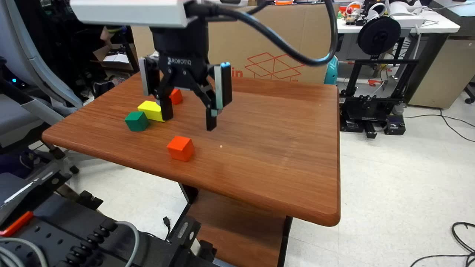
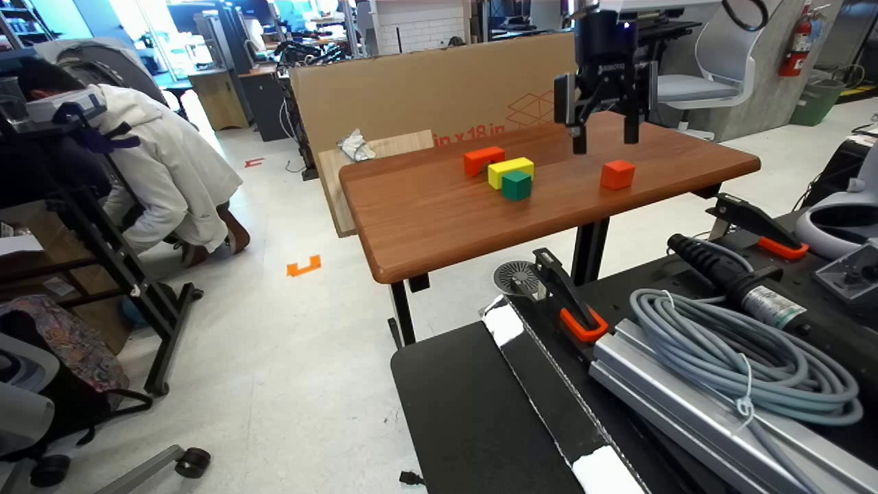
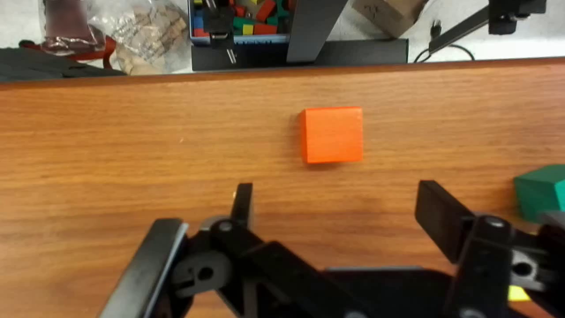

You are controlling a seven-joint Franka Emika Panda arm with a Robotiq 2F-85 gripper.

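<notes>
My gripper (image 1: 189, 119) hangs above the table with its fingers spread wide and nothing between them. An orange cube (image 1: 181, 148) appears to rest on the wooden table, nearer the front edge than the gripper. In the wrist view this orange cube (image 3: 334, 135) lies beyond the fingertips, clear of both fingers. In exterior view 2 the gripper (image 2: 606, 140) is above and behind the cube (image 2: 617, 174). A green block (image 2: 516, 186), a yellow block (image 2: 511, 172) and a red-orange block (image 2: 483, 161) form a close group; in exterior view 1 the gripper partly covers the red-orange block (image 1: 176, 96).
The right part of the tabletop (image 1: 276, 133) is bare. A large cardboard box (image 1: 285, 44) stands behind the table. In the wrist view, a bin of coloured blocks (image 3: 259, 39) sits below, past the table edge.
</notes>
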